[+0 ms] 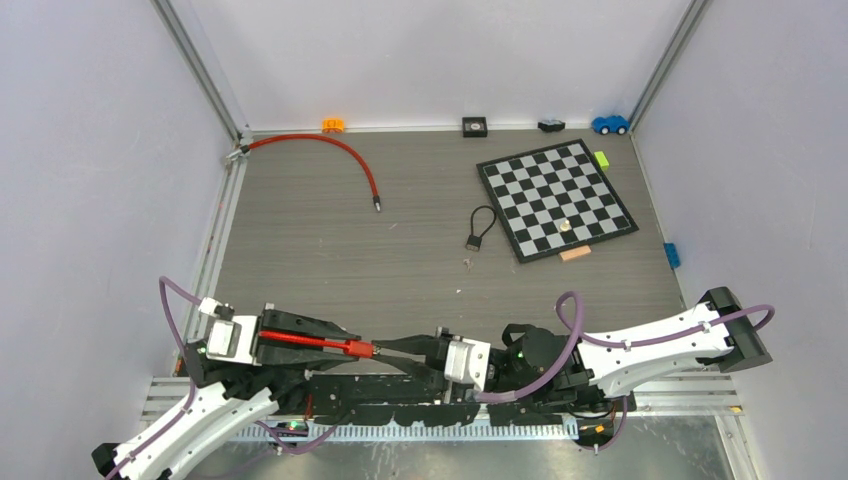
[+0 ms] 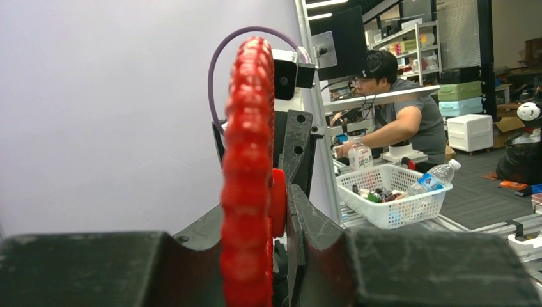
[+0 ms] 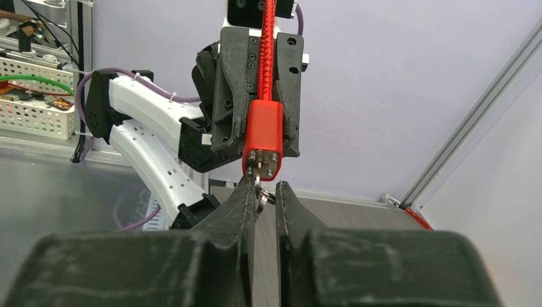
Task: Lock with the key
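Note:
A red lock (image 1: pixel 357 348) with a red braided cable (image 2: pixel 248 173) is held in my left gripper (image 1: pixel 350 346), which is shut on it, low at the centre of the top view. In the right wrist view the lock's end (image 3: pixel 263 131) faces me, with a key (image 3: pixel 258 185) in it and a metal ring below. My right gripper has its fingertips at the key and ring, a narrow gap between them; whether it grips them is unclear.
A chessboard (image 1: pixel 556 180), a small black padlock (image 1: pixel 474 242), a red hose (image 1: pixel 320 138) and small toys along the back lie on the table. The middle of the table (image 1: pixel 360 260) is mostly clear.

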